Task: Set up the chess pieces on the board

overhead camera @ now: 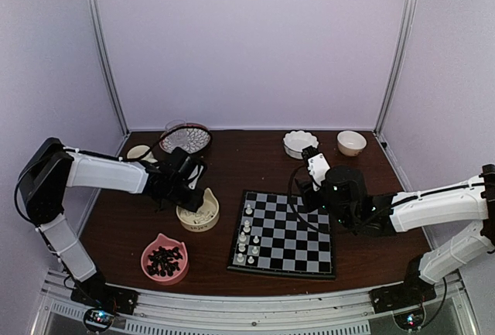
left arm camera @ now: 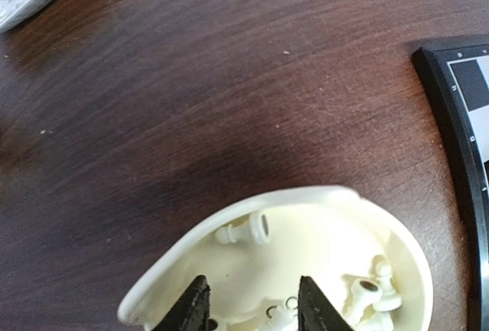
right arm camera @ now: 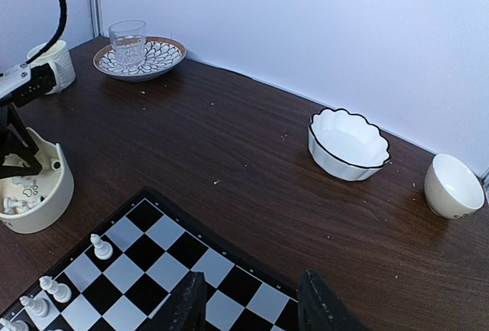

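My left gripper is open, low over the cream bowl [overhead camera: 198, 223] of white pieces; a lying piece [left arm camera: 252, 228] is near the bowl's wall, others sit at the right and between the fingertips. On the chessboard [overhead camera: 281, 265], several white pieces [right arm camera: 102, 247] stand along the left side. The pink bowl [overhead camera: 165, 273] holds black pieces. My right gripper is open above the board, with nothing seen between its fingers.
At the back are a patterned plate [right arm camera: 103, 63] with a glass [right arm camera: 128, 44], a mug [right arm camera: 59, 67], a scalloped dish [right arm camera: 348, 147] and a white bowl [right arm camera: 451, 189]. The middle rear of the table is clear.
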